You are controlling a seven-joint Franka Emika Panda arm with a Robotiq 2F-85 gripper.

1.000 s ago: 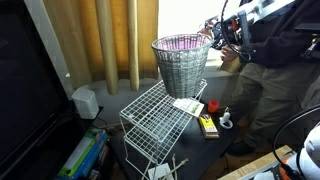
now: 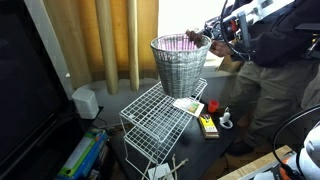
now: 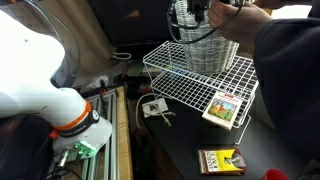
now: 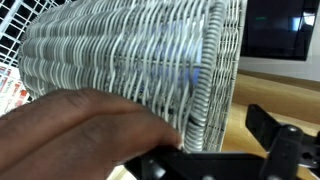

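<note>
A grey woven basket (image 2: pixel 180 69) with a pink inside stands upright on the white wire rack (image 2: pixel 150 124). In the wrist view, the basket's weave (image 4: pixel 125 50) fills the left and middle, its braided rim running down toward the gap between my fingers. My gripper is open, the right finger (image 4: pixel 268 128) clear of the basket. A person's hand (image 4: pixel 85 135) is close in front of the camera, beside the left finger and partly covering the basket. The same hand (image 3: pixel 240 22) shows at the basket's upper part in exterior view 2.
A person (image 2: pixel 275 90) stands close at the right. A small picture card (image 3: pixel 222 109) lies on the rack's edge. A yellow-and-red packet (image 3: pixel 221 161) and a red cup (image 2: pixel 213 106) are nearby. Dark tabletop (image 3: pixel 180 145) with a white plug and cable on it lies in front of the rack.
The person's hand has moved left onto the basket's near rim. The basket and the rack look unmoved.
</note>
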